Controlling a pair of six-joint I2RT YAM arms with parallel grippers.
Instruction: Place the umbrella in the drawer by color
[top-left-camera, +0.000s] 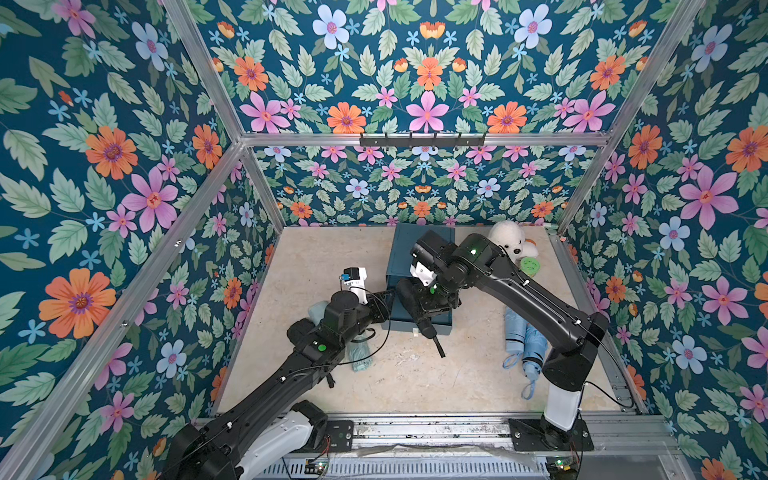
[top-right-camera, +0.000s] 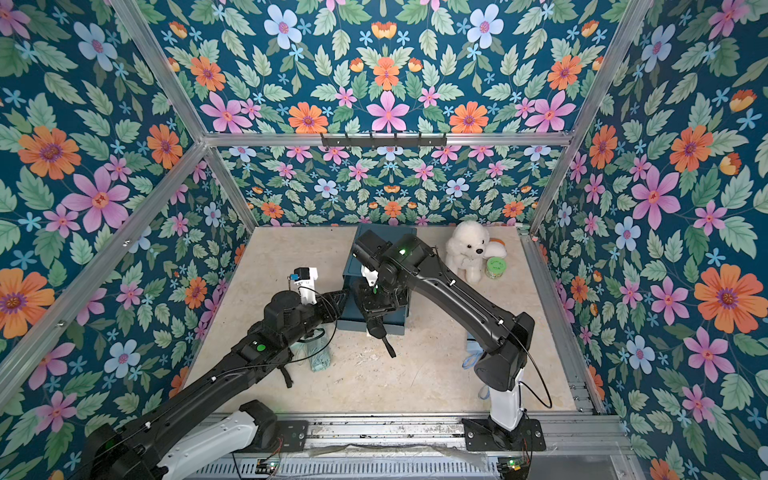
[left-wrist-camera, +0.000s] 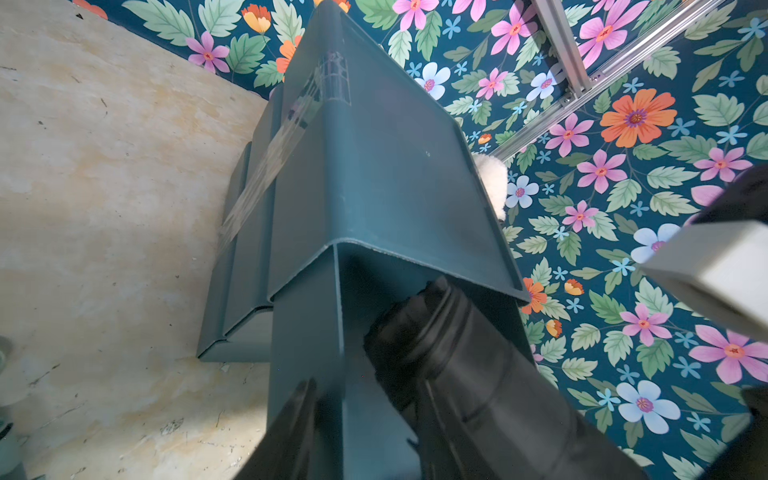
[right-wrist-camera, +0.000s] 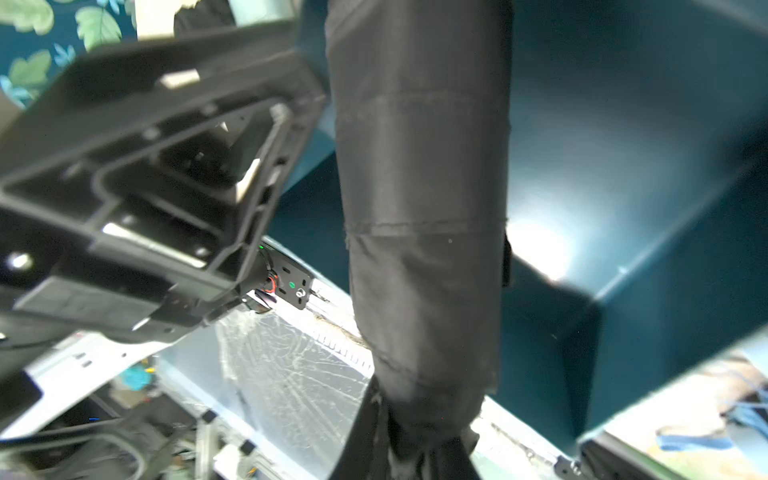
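Note:
A black umbrella is held by my right gripper over the open teal drawer (top-left-camera: 428, 324), one end inside the opening below the upper compartment; in the right wrist view it fills the middle, pinched between the fingers. My left gripper is at the drawer's left side, close to the umbrella; whether anything is between its fingers is unclear. Pale teal umbrellas (top-left-camera: 360, 356) lie under the left arm beside a dark item (top-left-camera: 301, 330). Two blue umbrellas (top-left-camera: 514, 328) lie on the right.
A white plush dog (top-right-camera: 468, 244) and a green-lidded jar (top-right-camera: 496, 268) stand at the back right. The table (top-left-camera: 320, 248) is clear at the back left and front middle. Both arms crowd the middle near the drawer.

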